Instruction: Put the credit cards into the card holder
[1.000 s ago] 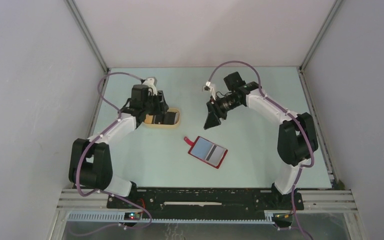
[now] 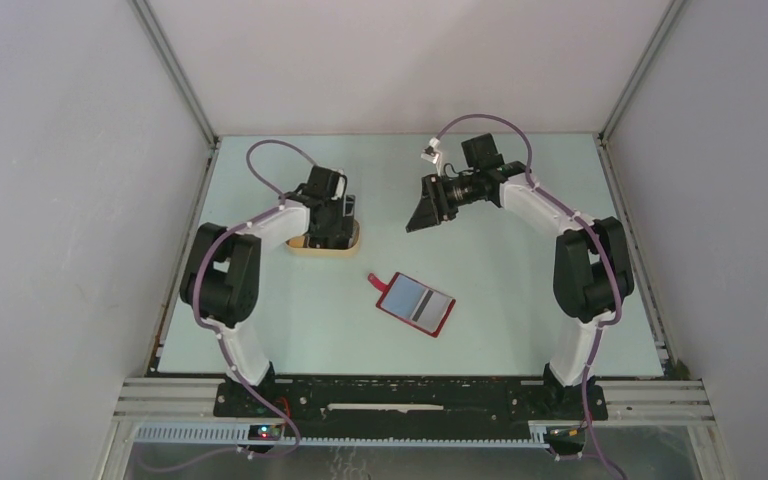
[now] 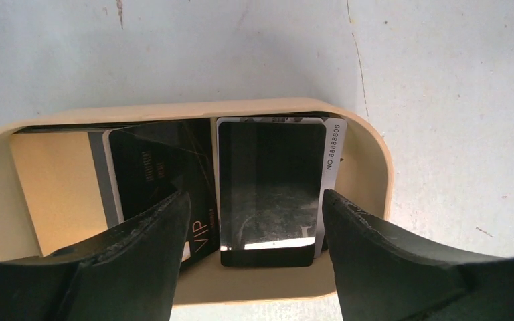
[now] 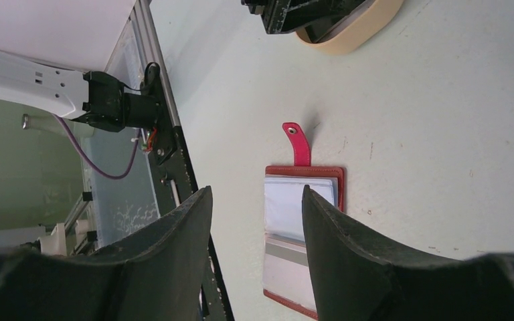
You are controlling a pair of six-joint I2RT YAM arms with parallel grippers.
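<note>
A beige tray (image 3: 254,287) at left-centre holds several cards: a black card (image 3: 269,180) over a white one (image 3: 332,154), a black VIP card (image 3: 154,167) and a gold card (image 3: 57,184). My left gripper is open over it, its fingertips either side of the black card, nothing visibly held. The red card holder (image 2: 415,304) lies flat in the lower middle with clear sleeves and its strap (image 2: 376,282) pointing up-left. My right gripper hangs right of the tray, above and behind the holder, fingers apart with nothing between them.
Walls surround the white table (image 2: 500,320) at back and sides. The table is clear right of the holder and at the front left. The dark front rail (image 2: 490,392) runs along the near edge.
My left gripper has moved right over the tray's right-hand card, its arm straightening. My right gripper has moved a little back and right. Tray and holder are unmoved.
</note>
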